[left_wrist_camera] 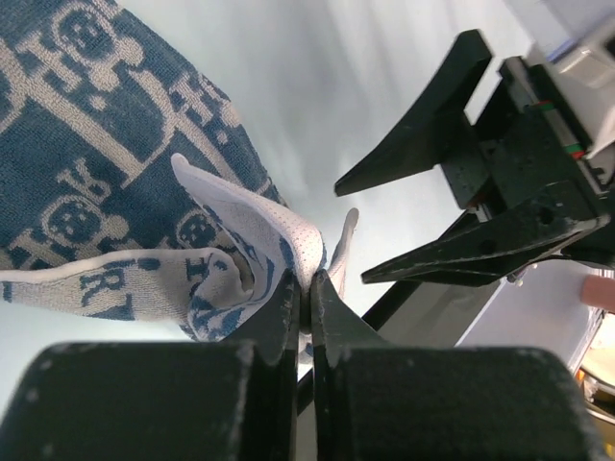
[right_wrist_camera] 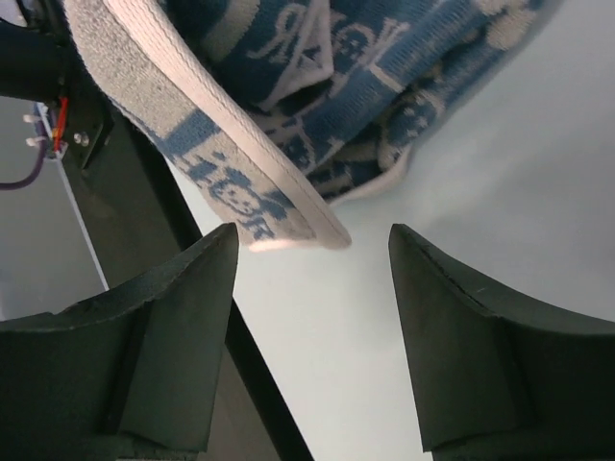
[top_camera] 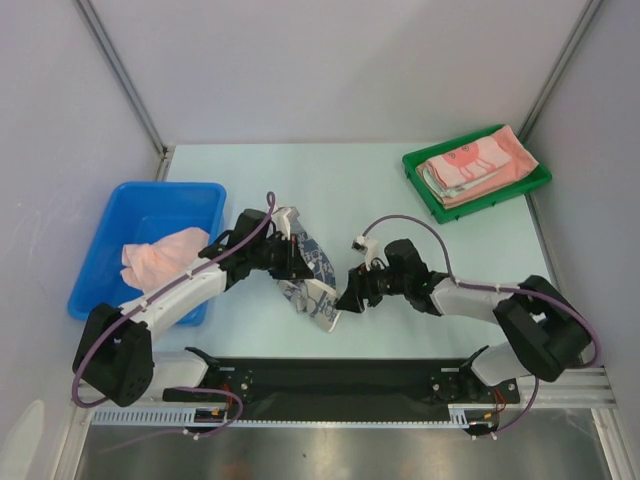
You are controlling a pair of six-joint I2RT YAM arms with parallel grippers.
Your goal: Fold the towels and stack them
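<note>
A dark blue and white patterned towel [top_camera: 317, 262] lies bunched in the middle of the table. My left gripper is shut on its pale edge, as the left wrist view shows, with cloth rising on both sides of the tips. To the right of it, my right gripper [top_camera: 350, 300] is low over the table, its fingers [left_wrist_camera: 413, 144] apart. In the right wrist view a corner of the towel [right_wrist_camera: 259, 192] reaches toward the gap, just ahead of the open right gripper, with nothing held there.
A blue bin [top_camera: 150, 192] with a pink towel [top_camera: 165, 258] inside stands at the left. The green tray [top_camera: 490, 204] at the back right holds folded pink towels [top_camera: 480, 165]. Bare table lies behind and to the right.
</note>
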